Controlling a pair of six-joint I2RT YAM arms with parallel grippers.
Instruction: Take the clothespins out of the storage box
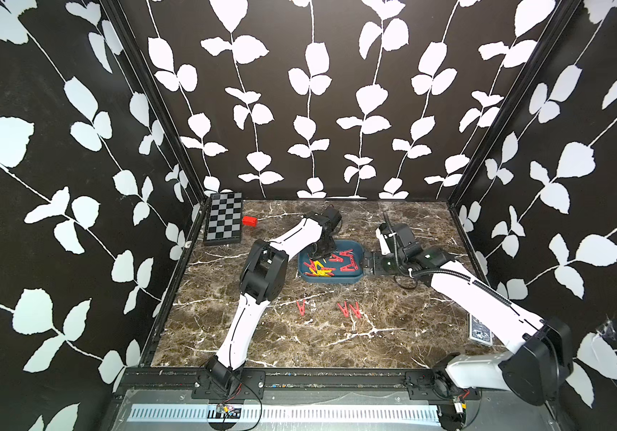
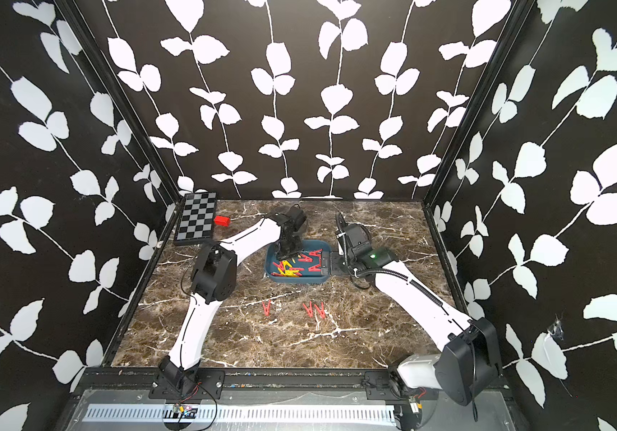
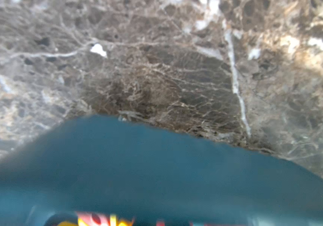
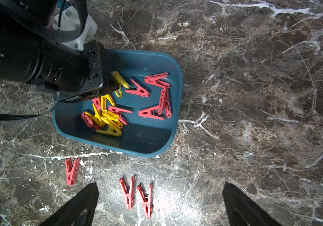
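Note:
A blue storage box [image 4: 146,143] holds red and yellow clothespins [image 4: 112,130]. My left gripper [image 1: 321,250] reaches down into its back left part; in the right wrist view it sits beside a yellow clothespin [image 4: 120,79], its fingertips mostly hidden, so I cannot tell what lies between them. My right gripper hangs open and empty at the box's right side, seen from above. Three red clothespins lie outside on the table in front of the box: one on the left [image 4: 71,171] and two [image 4: 127,192] nearer the middle.
A checkered board [image 1: 223,217] and a small red block [image 1: 249,221] lie at the back left. A card-like object [image 1: 480,330] is partly hidden at the front right. Marble table is clear around the back right [image 4: 263,94].

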